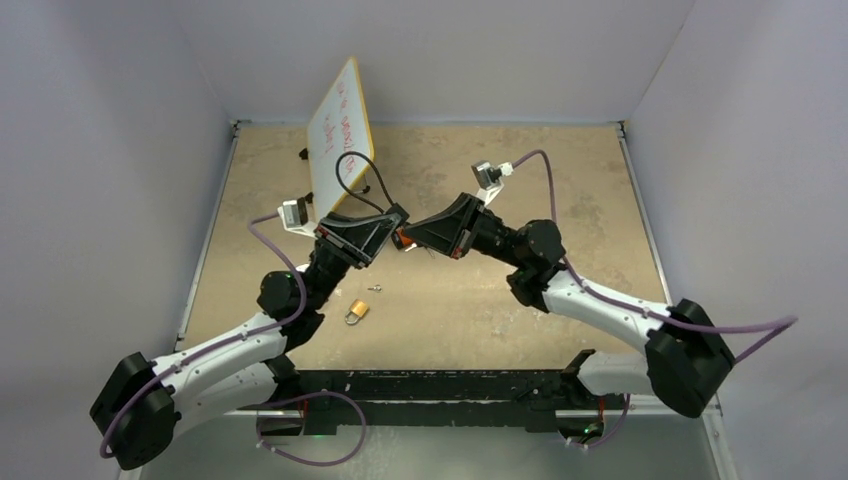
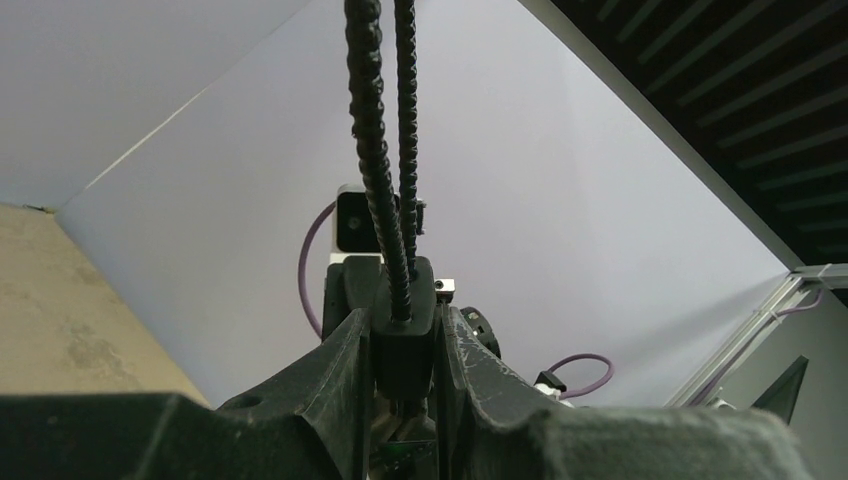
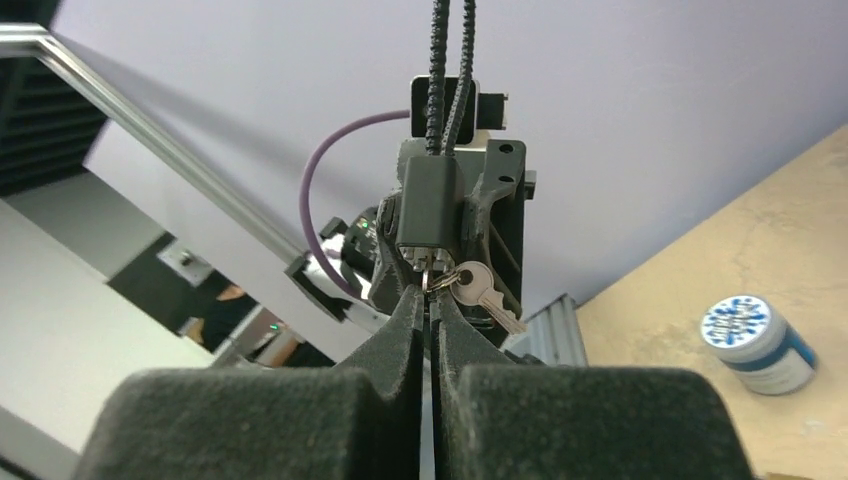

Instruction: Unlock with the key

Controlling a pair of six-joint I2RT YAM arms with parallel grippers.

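A black cable lock body (image 3: 430, 200) with a long looped cable (image 1: 353, 153) is held up between the two arms. My left gripper is shut on it, cable pointing upward. A silver key (image 3: 476, 288) on a ring hangs at the lock's underside; another key part sits upright in it. My right gripper is shut, its fingertips right at the upright key; whether it grips that key is unclear. In the top view a brass padlock (image 1: 357, 311) and a small key (image 1: 374, 288) lie on the table.
A whiteboard (image 1: 338, 135) stands at the back left. A white-lidded round tub (image 3: 757, 345) stands on the table in the right wrist view. The right half of the table (image 1: 590, 190) is clear.
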